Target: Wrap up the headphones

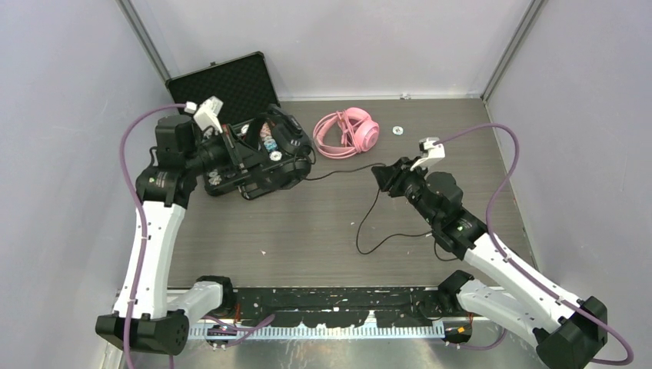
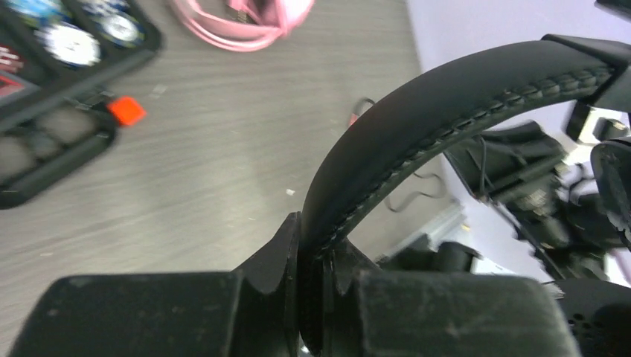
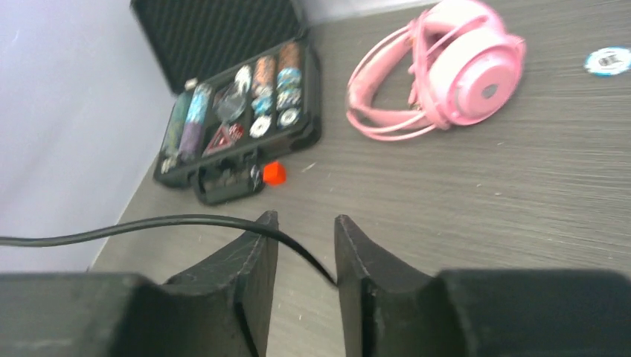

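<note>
Black headphones point(image 1: 286, 140) hang over the left side of the table, in front of the case. My left gripper point(image 1: 238, 151) is shut on their padded headband point(image 2: 424, 111); the ear cups lie at the right edge of the left wrist view. From the headphones a thin black cable point(image 1: 338, 172) runs right to my right gripper point(image 1: 382, 172), then loops down across the table. In the right wrist view the right fingers point(image 3: 257, 279) stand apart, with the cable point(image 3: 186, 219) passing over one finger and across the gap to the other.
Pink headphones point(image 1: 361, 134) with a coiled cord lie at the back middle, a loose chip point(image 1: 397, 131) beside them. An open case point(image 3: 309, 123) of chips stands at back left, an orange block point(image 3: 274, 173) by its handle. The middle front is clear.
</note>
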